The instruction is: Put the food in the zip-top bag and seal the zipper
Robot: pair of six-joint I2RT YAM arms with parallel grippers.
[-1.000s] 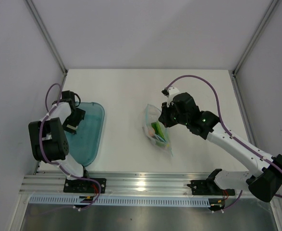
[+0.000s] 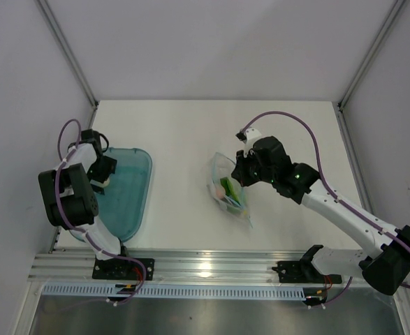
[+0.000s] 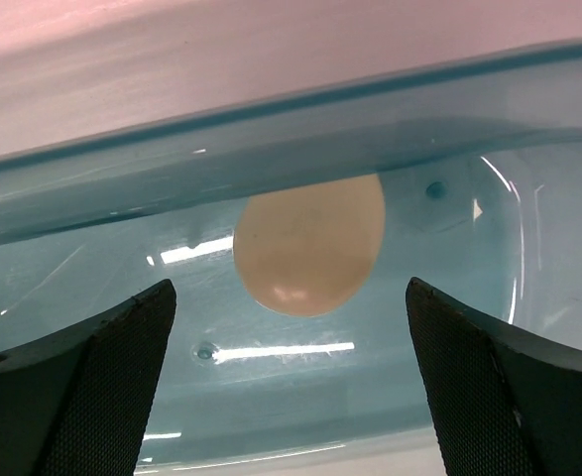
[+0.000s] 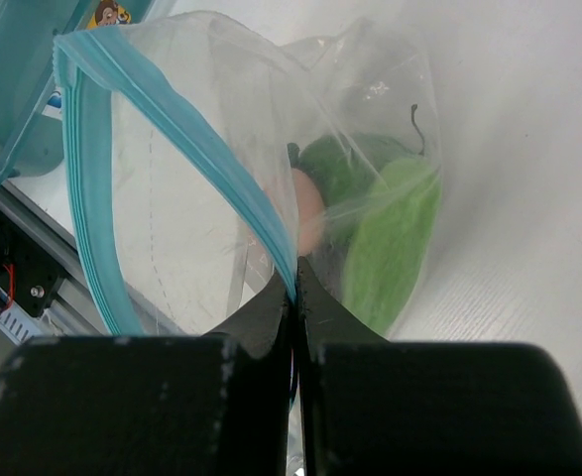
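Observation:
My left gripper is open over the teal tray. Between and beyond its fingers in the left wrist view lies a pale round food item on the tray floor. My right gripper is shut at the edge of the zip top bag, with the blue zipper strip running to its fingertips. The bag's mouth gapes. Inside it are a long green item, a darker green one and a pinkish round one, seen through the plastic.
The bag lies at the middle of the white table, right of the tray. The back and centre-left of the table are clear. Metal rails border the front edge.
My left arm has shifted slightly left over the tray, uncovering more of the pale item in the top view. The right arm and bag look almost unmoved.

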